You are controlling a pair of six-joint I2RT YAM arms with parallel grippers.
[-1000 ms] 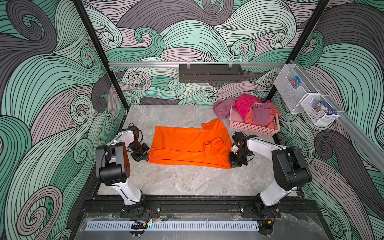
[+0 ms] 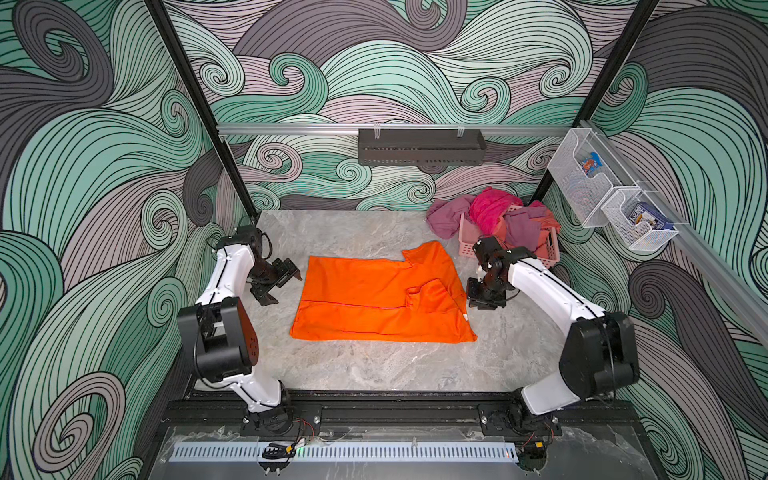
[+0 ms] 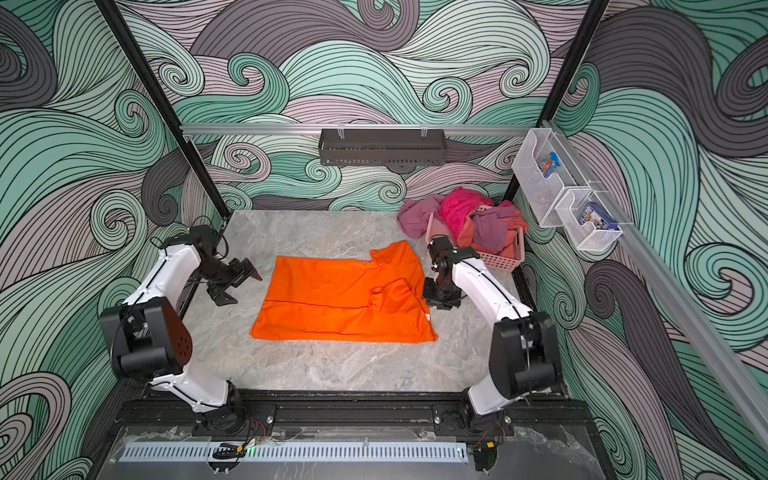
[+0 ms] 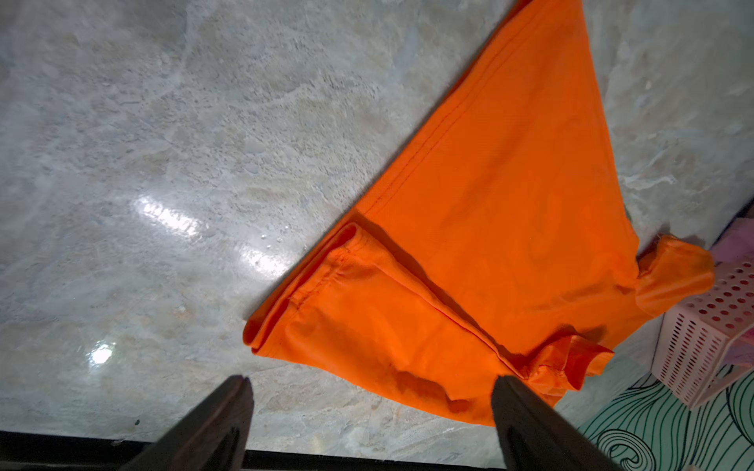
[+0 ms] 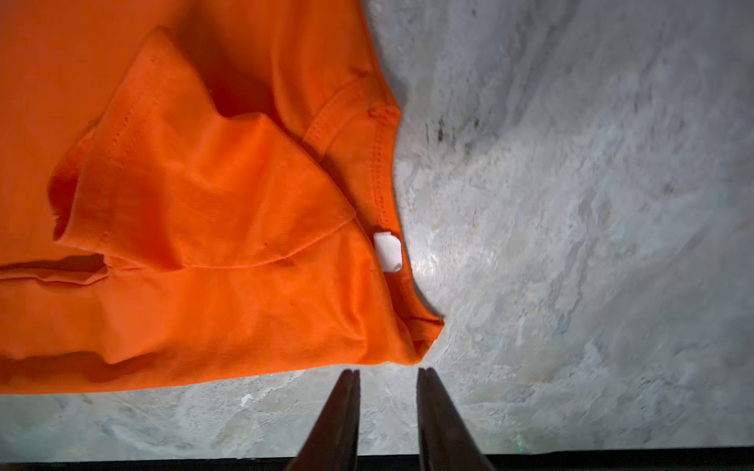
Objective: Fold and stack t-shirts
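Observation:
An orange t-shirt point(image 2: 360, 280) lies on the table with its near side folded over lengthwise. One sleeve point(image 5: 204, 180) rests on top of that fold; the other sleeve point(image 2: 432, 257) sticks out toward the back. At the collar, a white tag point(image 5: 388, 252) shows in the right wrist view. My left gripper point(image 2: 289, 286) stands open off the hem, clear of the cloth. Past the collar end is my right gripper, its fingers point(image 5: 440, 416) parted with a narrow gap and no cloth between them.
A pink basket point(image 2: 470, 233) heaped with pink, mauve and coral garments point(image 2: 497, 209) stands at the back right, close beyond my right arm. Bare table point(image 2: 376, 368) lies in front of the shirt and behind it at the left.
Both grippers have come off the shirt's near corners and moved back, the left opening wide. The shirt's near edge has settled slightly toward the front.

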